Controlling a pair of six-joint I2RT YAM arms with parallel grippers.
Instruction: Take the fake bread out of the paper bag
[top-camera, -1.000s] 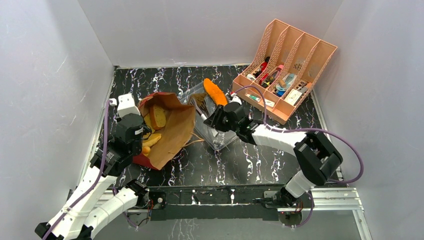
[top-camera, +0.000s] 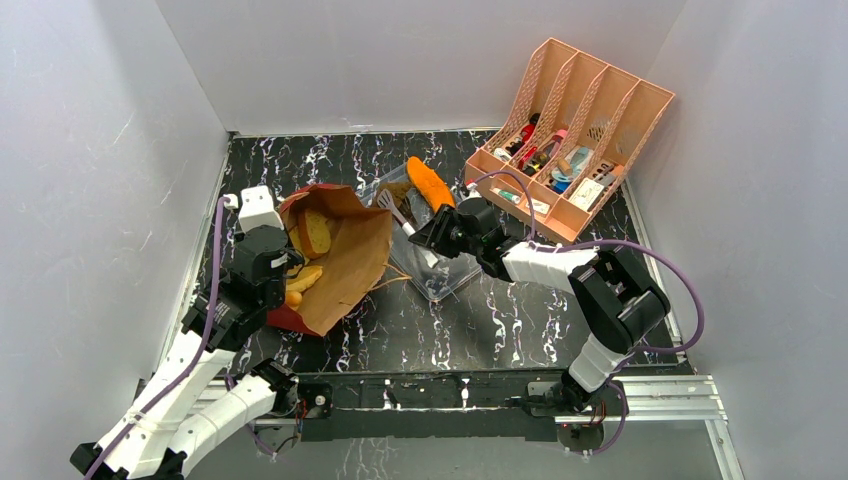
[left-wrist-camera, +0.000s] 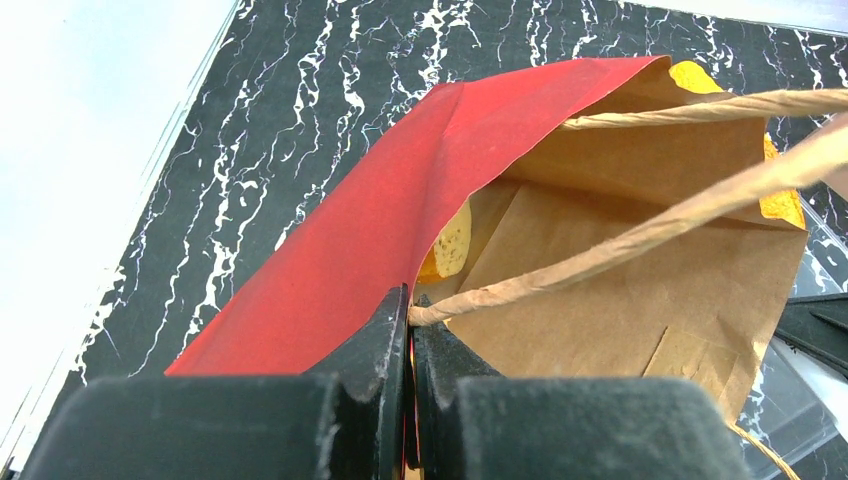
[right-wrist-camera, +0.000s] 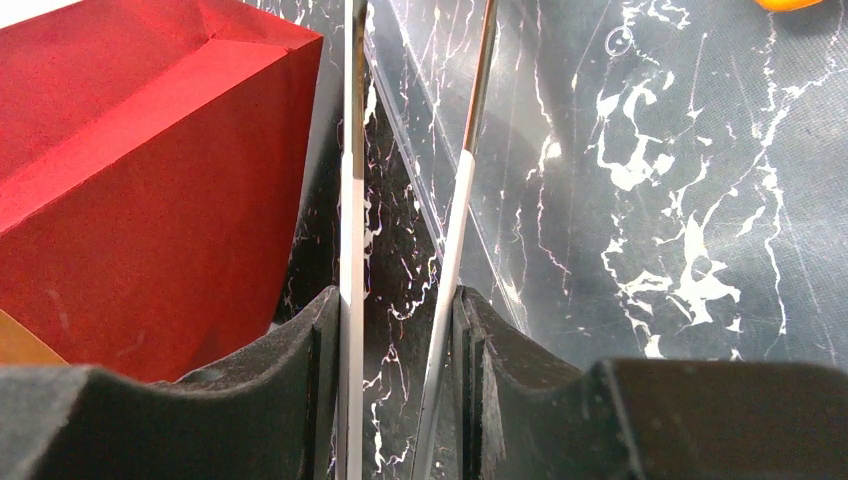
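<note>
The brown-lined red paper bag (top-camera: 352, 250) lies with its mouth facing up and right. Inside show a bread slice (top-camera: 316, 233), a long yellow bread (top-camera: 304, 279) and other pieces; the left wrist view shows only a bit of bread (left-wrist-camera: 452, 245). My left gripper is shut on the bag's edge, beside a twisted handle (left-wrist-camera: 600, 238). To the right of the bag, my right gripper is shut on tongs (right-wrist-camera: 351, 230), whose two arms stand slightly apart. Their slotted head (top-camera: 389, 203) points up and left, over the tray and outside the bag.
A clear tray (top-camera: 437, 290) lies right of the bag, holding an orange bread (top-camera: 430, 184) and a brown piece (top-camera: 400, 191). At the back right stands a peach divided organizer (top-camera: 572, 226) with small items. The front right of the table is bare.
Over the last second my right arm has shifted a little to the left, and the tongs' head shows more clearly. My left gripper and the bag have barely moved.
</note>
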